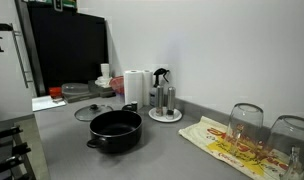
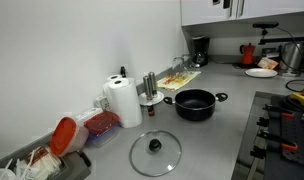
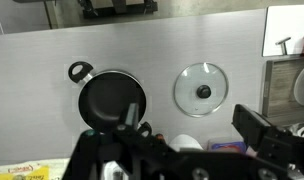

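A black two-handled pot [image 1: 115, 131] stands uncovered and empty on the grey counter; the wrist view shows the pot [image 3: 110, 101] from above, left of centre. Its glass lid [image 2: 155, 158], with a black knob, lies flat on the counter apart from the pot, and the lid [image 3: 201, 90] is right of centre from above. High over the counter, my gripper is open, its fingers wide apart and nothing held between them. Neither pot nor lid is touched by it.
Paper towel rolls [image 2: 124, 103], grinders [image 1: 171, 99] on a white plate and a red container [image 2: 70, 135] line the wall. Upturned glass jars [image 1: 246, 123] stand on a patterned towel [image 1: 214, 138]. The counter's front strip is clear.
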